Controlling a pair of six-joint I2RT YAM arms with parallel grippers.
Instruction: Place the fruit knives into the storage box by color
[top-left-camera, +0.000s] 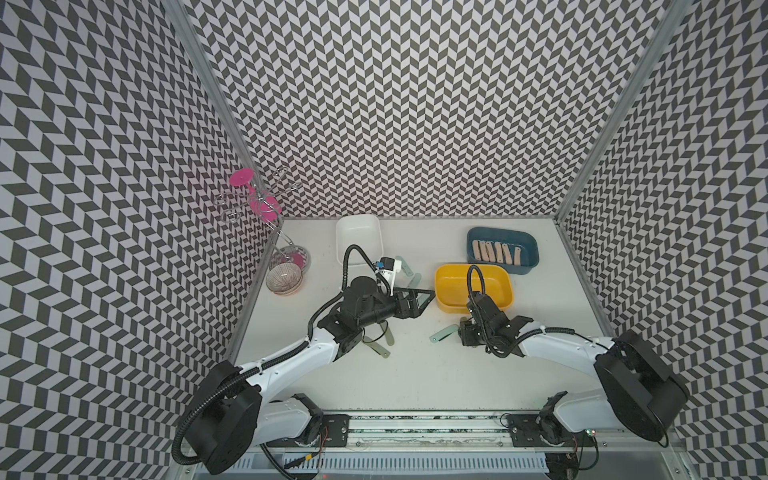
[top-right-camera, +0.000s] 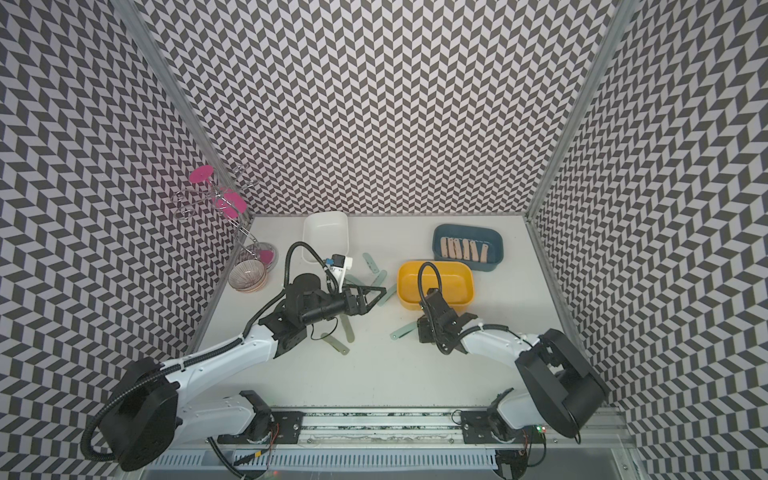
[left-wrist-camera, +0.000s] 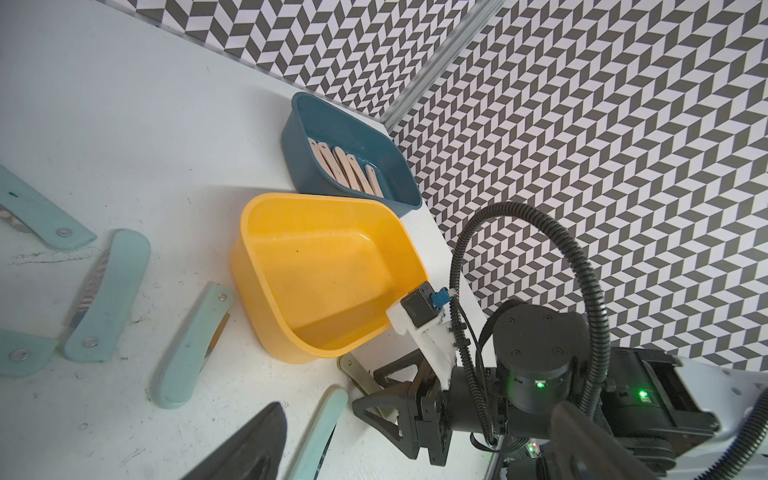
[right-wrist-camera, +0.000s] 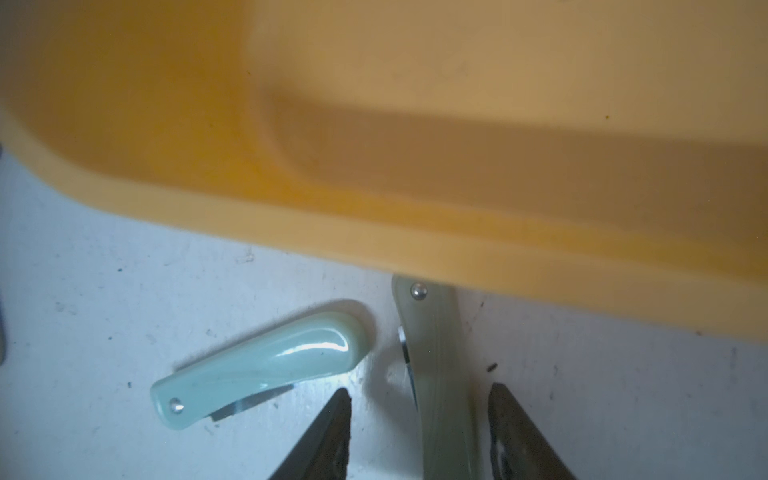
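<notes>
An olive-green knife (right-wrist-camera: 436, 384) lies beside the yellow box (right-wrist-camera: 480, 256), with my right gripper low over it, fingers part open on either side. A mint knife (right-wrist-camera: 264, 368) lies to its left. My left gripper (top-left-camera: 424, 297) is open above the table, left of the yellow box. Several mint knives (left-wrist-camera: 108, 304) lie below it; olive knives (top-left-camera: 376, 347) lie toward the front left. The blue box (top-left-camera: 528, 252) at the back right holds several pale pink knives (left-wrist-camera: 352, 172).
A white box (top-left-camera: 360, 228) stands at the back left. A pink-and-metal rack (top-left-camera: 264, 204) and wire baskets (top-left-camera: 284, 278) stand along the left wall. The front strip of the table is clear.
</notes>
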